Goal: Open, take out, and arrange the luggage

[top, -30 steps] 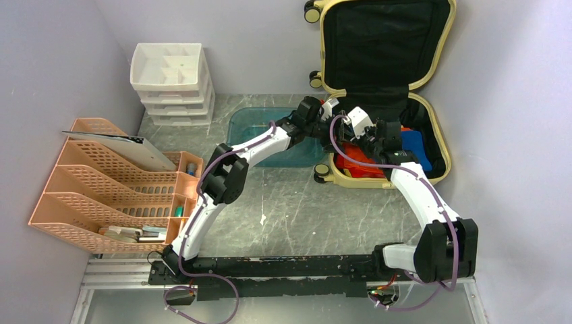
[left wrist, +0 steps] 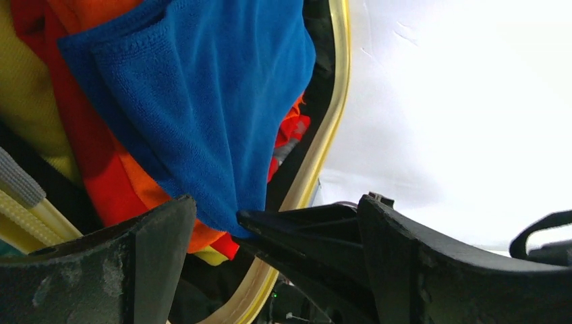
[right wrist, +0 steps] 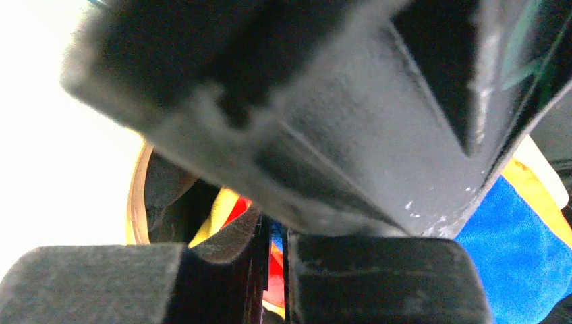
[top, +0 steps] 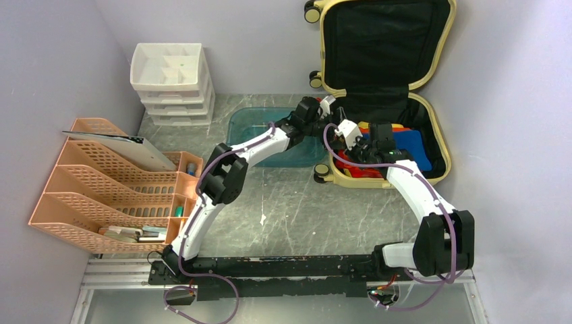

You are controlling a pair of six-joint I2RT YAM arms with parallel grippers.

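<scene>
The yellow suitcase (top: 440, 172) stands open, holding folded blue cloth (top: 411, 148), red cloth (top: 357, 169), orange and yellow cloths. My left gripper hangs open over the suitcase's left side; the blue cloth (left wrist: 195, 101) lies below it, with the right gripper's black fingers just beyond. My right gripper is down in the suitcase, its fingers nearly together on blue cloth, with red cloth (right wrist: 273, 277) around it. The left gripper's black body fills much of the upper right wrist view.
A teal tray (top: 270, 162) lies left of the suitcase, under the left arm. An orange organizer (top: 121, 202) and white drawer unit (top: 172, 101) stand further left. Bare counter (top: 310, 216) is at the front; walls close in at back and right.
My right gripper and arm have shifted slightly toward the front and left, uncovering more of the blue cloth. The left arm has moved only slightly.
</scene>
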